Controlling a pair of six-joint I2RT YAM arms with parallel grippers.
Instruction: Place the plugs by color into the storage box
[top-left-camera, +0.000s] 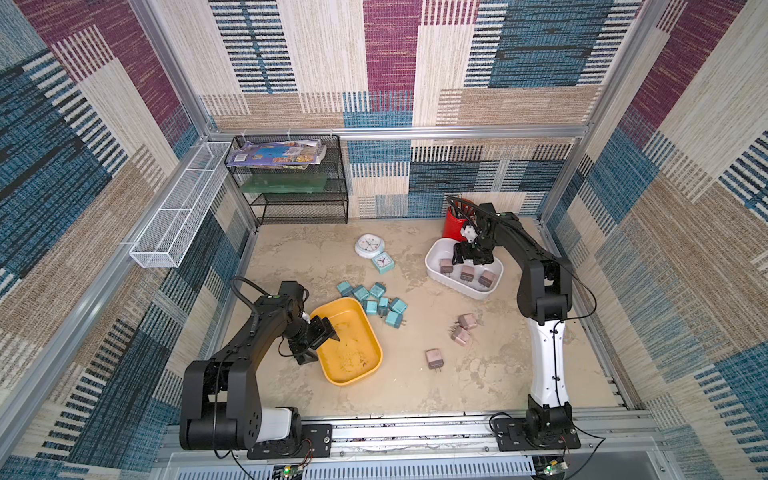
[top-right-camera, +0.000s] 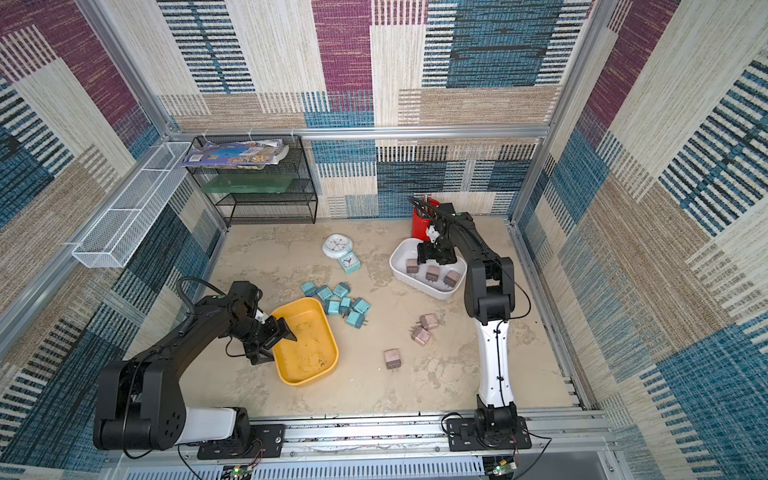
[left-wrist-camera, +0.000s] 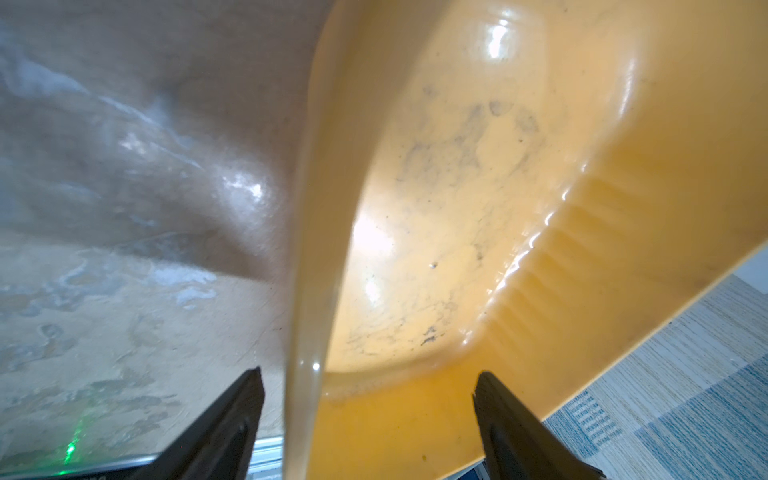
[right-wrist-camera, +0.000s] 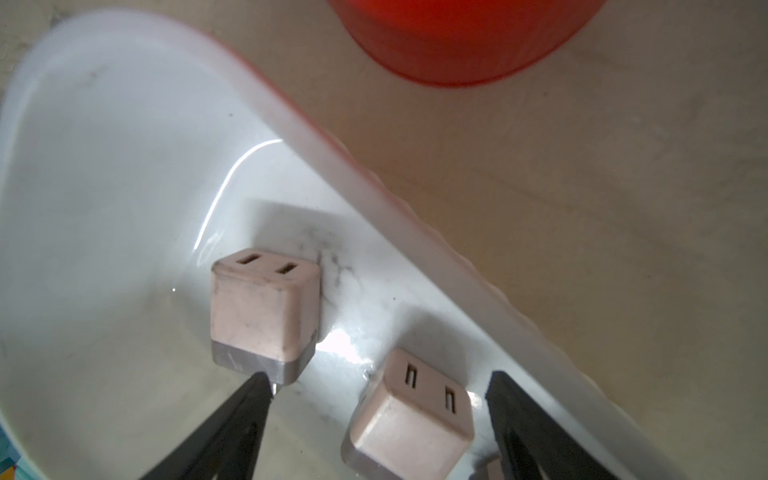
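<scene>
Inside the white box (top-left-camera: 483, 293) sit three pink plugs, lying on their sides on its floor. My right gripper (top-left-camera: 472, 256) is over the back part of this box, its fingers apart and nothing held between them. On the table are more pink plugs, one alone (top-left-camera: 433, 358) and others close together (top-left-camera: 461, 334). Teal plugs (top-left-camera: 383, 305) lie in a loose cluster behind the yellow box (top-left-camera: 377, 344), which is empty. At that box's left rim, my left gripper (top-left-camera: 323, 339) stands open, with no plug in its grasp.
A red holder (top-left-camera: 456, 226) stands just behind the white box, near the right gripper. Farther left are a white round clock (top-left-camera: 369, 245) and a teal square one (top-left-camera: 383, 261). A black wire rack (top-left-camera: 345, 180) fills the back left corner. Table between the boxes is partly clear.
</scene>
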